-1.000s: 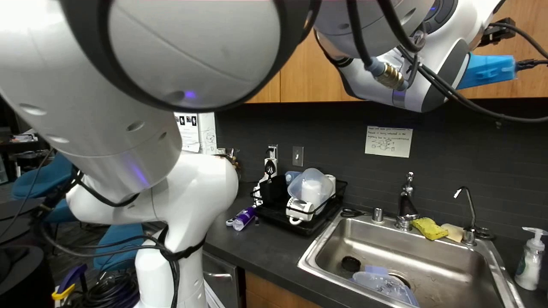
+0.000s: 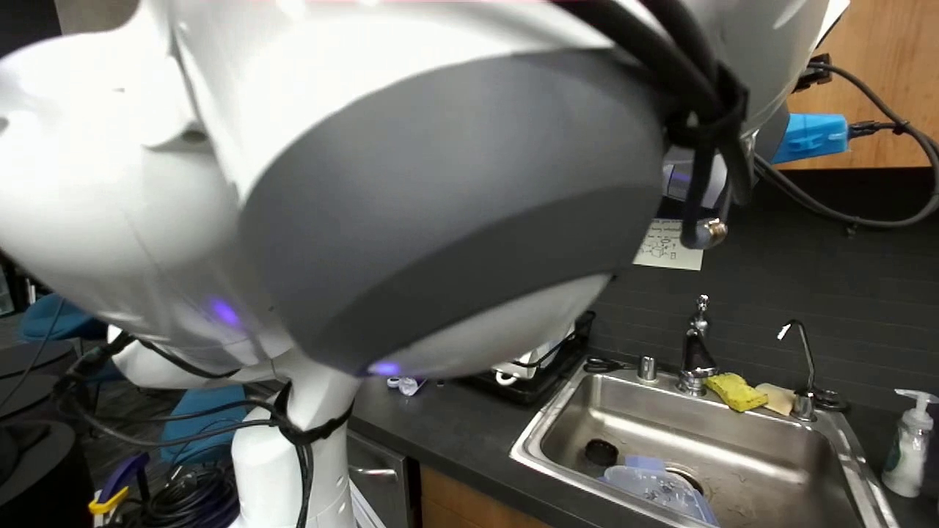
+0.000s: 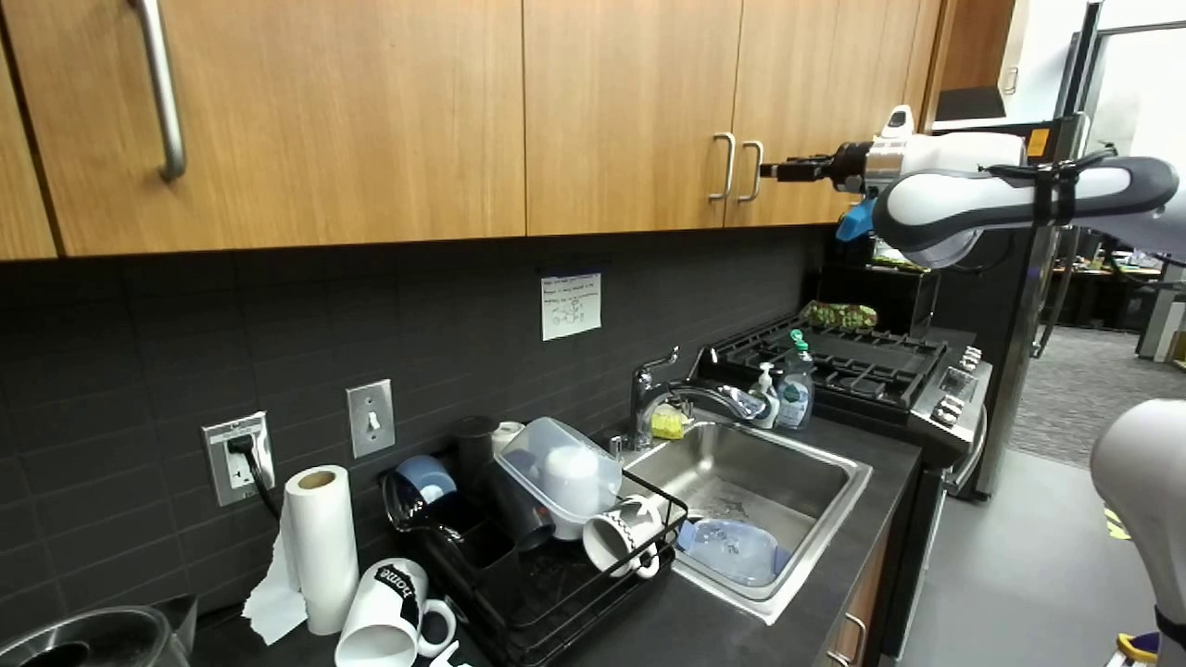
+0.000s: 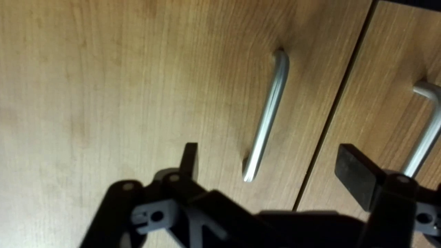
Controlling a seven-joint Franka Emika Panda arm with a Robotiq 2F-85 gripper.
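Observation:
My gripper is open in front of the wooden upper cabinet, its black fingers [image 4: 359,175] spread wide with nothing held. In the wrist view, a silver bar handle [image 4: 266,120] on the left door crosses the space between and beyond the fingertips, apart from both. A second handle [image 4: 428,128] shows on the neighbouring door past the right finger. From exterior view 2, the gripper [image 3: 764,171] points left at the pair of handles, close to the right one [image 3: 750,170]. Both cabinet doors [image 3: 634,122] look shut. In exterior view 1 the gripper is out of frame.
Below the cabinets are a sink [image 3: 767,500] with a faucet [image 3: 656,400], a loaded dish rack [image 3: 589,600] and a stove [image 3: 867,356]. Mugs and a paper towel roll [image 3: 320,545] stand on the counter. Air in front of the cabinet doors looks clear.
In exterior view 1 the arm's links have swung and dropped, now covering the dish rack and much of the backsplash. The blue part near the wrist has shifted left and slightly down.

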